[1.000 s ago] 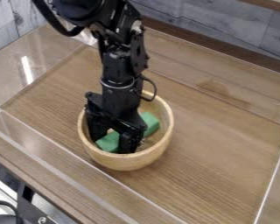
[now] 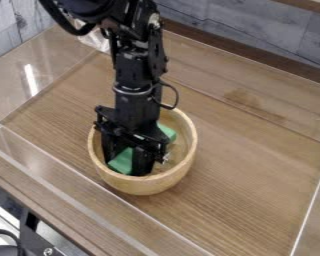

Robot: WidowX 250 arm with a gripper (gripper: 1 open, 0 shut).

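The black robot arm reaches down from the top of the camera view into a light wooden bowl (image 2: 163, 180). Its gripper (image 2: 139, 150) is low inside the bowl, over and around a green object (image 2: 120, 160) that lies in it. The arm hides part of the green object. The fingers are dark and overlap it, so their exact grip is hard to make out.
The wooden table (image 2: 250, 130) is clear to the right and left of the bowl. A pale wall runs along the back. A white item (image 2: 92, 35) lies at the back left, partly behind the arm.
The gripper has shifted slightly within the bowl, and less of the green object's right end now shows. The bowl stays in about the same place.
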